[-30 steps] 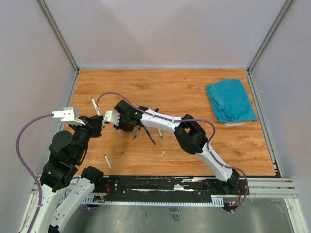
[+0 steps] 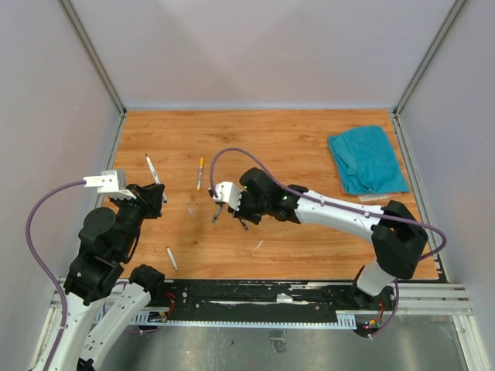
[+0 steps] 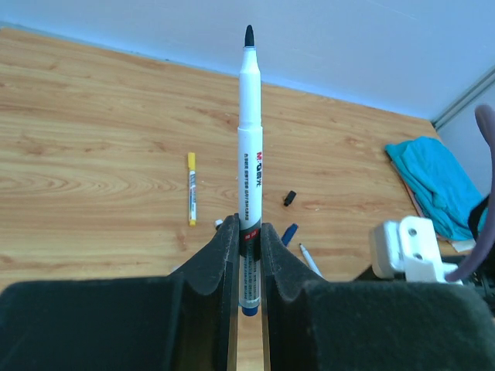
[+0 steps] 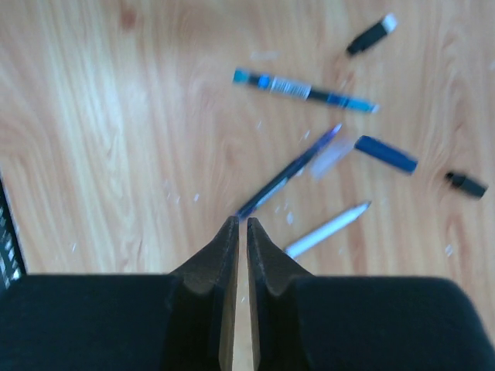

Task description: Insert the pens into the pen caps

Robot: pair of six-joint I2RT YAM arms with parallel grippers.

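My left gripper is shut on a white pen (image 3: 250, 166), gripped near its lower end and held upright, with its bare black tip at the top. The top view shows that pen (image 2: 152, 169) above the left side of the table. My right gripper is shut over the pens, and nothing clear shows between its fingers. In the right wrist view lie a dark purple pen (image 4: 290, 171), a turquoise pen (image 4: 290, 87), a white pen (image 4: 328, 229), a dark blue cap (image 4: 387, 154), a black cap (image 4: 466, 184) and another dark cap (image 4: 371, 34).
A pen with yellow ends (image 2: 200, 174) lies left of the right gripper. One more white pen (image 2: 172, 259) rests near the front left edge. A teal cloth (image 2: 368, 161) covers the far right. The back middle of the table is bare.
My right gripper has drawn away from the left one, moving right over the middle pens. This uncovers the yellow-ended pen in the top view. My left arm and its pen stay in place.
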